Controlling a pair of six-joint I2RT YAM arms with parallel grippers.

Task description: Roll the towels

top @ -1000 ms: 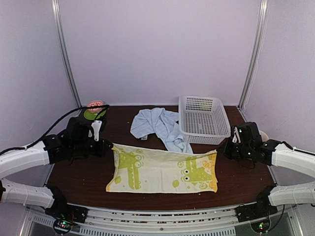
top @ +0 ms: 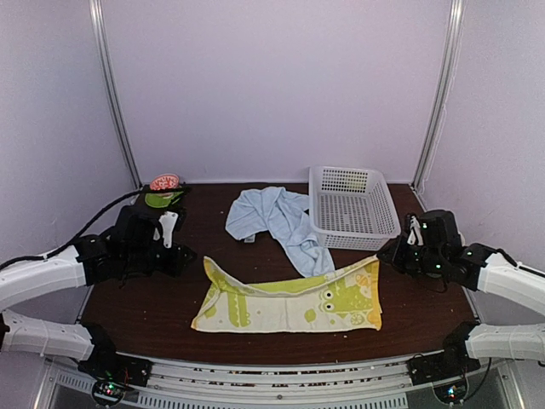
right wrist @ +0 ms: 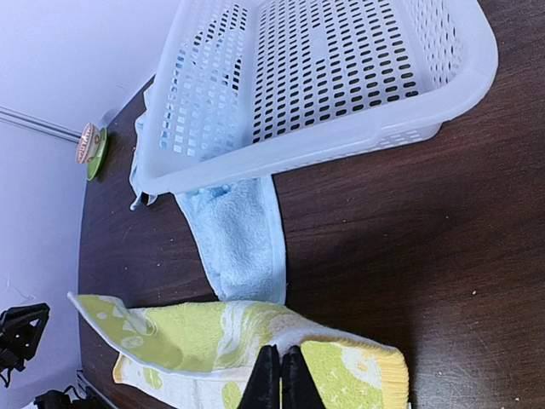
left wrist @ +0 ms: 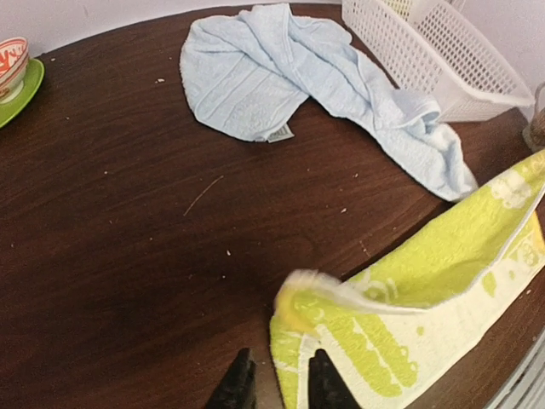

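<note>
A yellow-green and white patterned towel (top: 289, 315) lies across the front of the table, its back edge folded up, showing a green face. In the left wrist view, my left gripper is part open, empty, just off the blurred left corner of the towel (left wrist: 409, 349). My right gripper is shut on the towel's back right corner (right wrist: 358, 358). A crumpled light blue towel (top: 272, 217) lies behind.
A white plastic basket (top: 353, 239) stands at back right. A bowl (top: 163, 181) on a green plate sits at back left, partly behind my left arm. The table left of the towels is bare.
My left gripper has let go of the towel's corner and stands apart from it. The towel has shifted right, its back edge sagging into a fold; the right gripper moved slightly right.
</note>
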